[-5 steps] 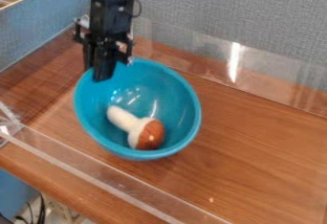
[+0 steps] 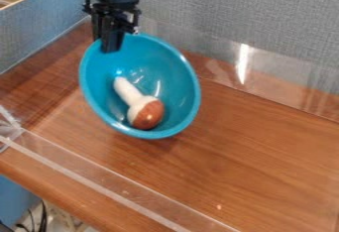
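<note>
A turquoise bowl (image 2: pixel 177 82) with a white-stemmed, brown-capped toy mushroom (image 2: pixel 141 104) inside is at the left-centre of the view. My black gripper (image 2: pixel 110 44) is at the bowl's back rim, its fingertips at or over the rim. It is shut on the rim, holding the bowl tilted.
The wooden surface (image 2: pixel 252 167) is clear to the right and front. A grey textured wall (image 2: pixel 252 18) with clear plastic along its foot stands behind, a blue-grey side wall at left, and a clear strip runs along the front-left edge.
The bowl, with the mushroom in it, has tilted further and risen along with my gripper, which stays at its rim.
</note>
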